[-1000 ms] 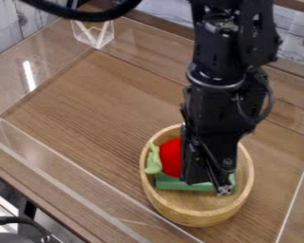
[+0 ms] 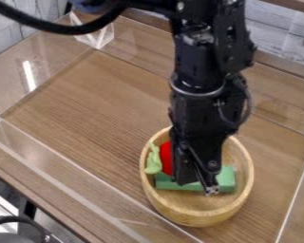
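A round wooden bowl (image 2: 201,209) sits near the front right of the table. In it lie a red round object (image 2: 165,155), a light green piece (image 2: 152,163) at the left and a green block (image 2: 218,184). My black gripper (image 2: 193,178) is over the bowl, covering part of its contents. Its fingers look close together; I cannot make out anything held between them.
The wooden table (image 2: 68,119) is mostly clear to the left and behind. A small clear object (image 2: 94,30) stands at the back left. A cable (image 2: 15,220) shows at the lower left.
The arm has drawn back and a little left, appearing smaller, with more of the table showing at the right. The bowl's contents look little changed.
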